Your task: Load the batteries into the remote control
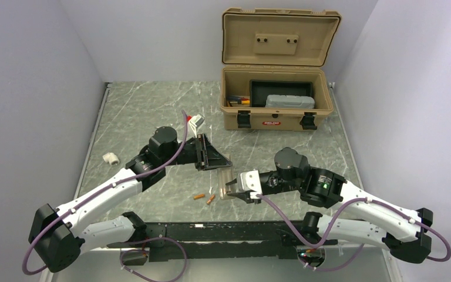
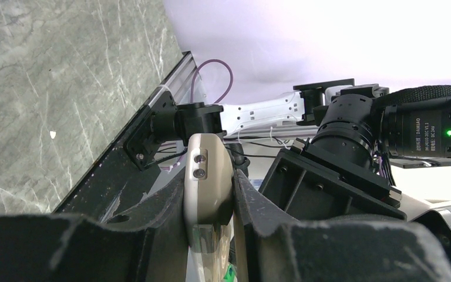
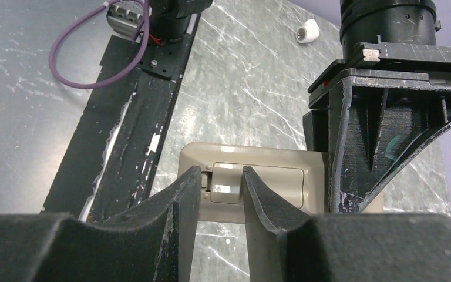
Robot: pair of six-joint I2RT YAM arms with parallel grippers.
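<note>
A beige remote control (image 1: 225,177) is held above the table's middle, seen end-on in the left wrist view (image 2: 207,170) and back-up in the right wrist view (image 3: 282,158). My left gripper (image 1: 217,161) is shut on one end of it, between its fingers in the left wrist view (image 2: 210,217). My right gripper (image 1: 235,191) has its fingertips (image 3: 253,179) at the battery cover (image 3: 276,182) near the other end, shut on that part. Two orange batteries (image 1: 198,196) (image 1: 211,199) lie on the marble surface to the left of the remote.
An open tan toolbox (image 1: 276,120) with trays and a grey case stands at the back right. A white fitting (image 1: 110,158) lies at the far left. The back-left of the marble surface is clear. Walls bound both sides.
</note>
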